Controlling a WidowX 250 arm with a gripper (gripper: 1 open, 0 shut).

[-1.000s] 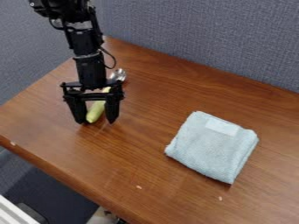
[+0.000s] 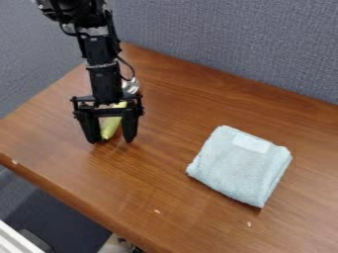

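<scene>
My black gripper (image 2: 110,132) reaches down to the wooden table on the left, its two fingers apart on either side of a pale yellow-green elongated object (image 2: 114,123). Whether the fingers touch it cannot be told. A shiny silver item (image 2: 130,85), partly hidden by the arm, sits just behind. A folded light blue-white cloth (image 2: 238,168) lies on the right part of the table (image 2: 185,99).
The middle and back of the table are clear. The left and front edge of the table drops to a dark floor (image 2: 66,231), with a white item at the bottom left corner. A grey padded wall stands behind.
</scene>
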